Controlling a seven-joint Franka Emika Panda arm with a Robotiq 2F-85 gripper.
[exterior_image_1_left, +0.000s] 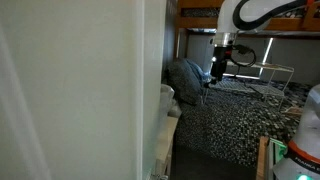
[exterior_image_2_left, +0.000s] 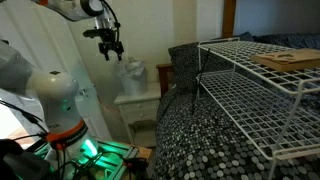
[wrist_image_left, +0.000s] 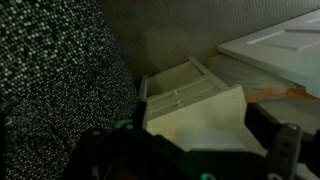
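High in the room, my gripper (exterior_image_1_left: 216, 73) points downward and stands open, apart from everything below it. In exterior view 2 the gripper (exterior_image_2_left: 108, 47) is above and left of a white bedside cabinet (exterior_image_2_left: 141, 110). A whitish, bag-like thing (exterior_image_2_left: 131, 75) rests on that cabinet. The wrist view looks down on the cabinet (wrist_image_left: 215, 112), with a pale drawer-like part (wrist_image_left: 180, 80) at its front; how far it is out I cannot tell. Dark fingers (wrist_image_left: 284, 143) frame the bottom of this view, with no held thing visible between them.
A dark patterned bed cover (exterior_image_2_left: 205, 140) lies beside the cabinet. The white wire rack (exterior_image_2_left: 285, 112) bears a brown board or box (exterior_image_2_left: 288, 60) at right. One large white panel (exterior_image_1_left: 75, 90) blocks the left of exterior view 1. Bare dark floor (exterior_image_1_left: 205, 163) shows below the arm.
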